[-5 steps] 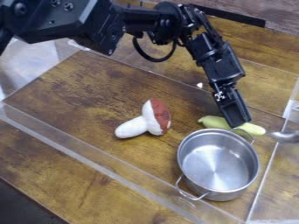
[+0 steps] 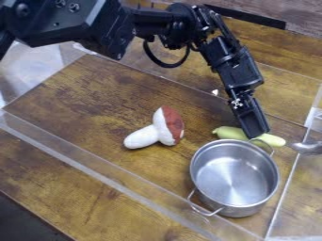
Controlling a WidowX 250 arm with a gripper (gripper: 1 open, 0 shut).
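The black arm reaches down from the top to its gripper [image 2: 248, 122], low just behind a steel pot [image 2: 234, 173], over a pale yellow-green object [image 2: 268, 138] that lies along the pot's back rim. The fingertips are small and partly overlap that object, so whether they touch it or how far apart they are is unclear. Left of the pot lies a toy mushroom with a white stem [image 2: 142, 136] and a red-and-white cap.
A metal utensil head [image 2: 306, 148] pokes in at the right edge. Clear plastic edging runs along the left, front and right of the wooden surface. The left half of the surface is free.
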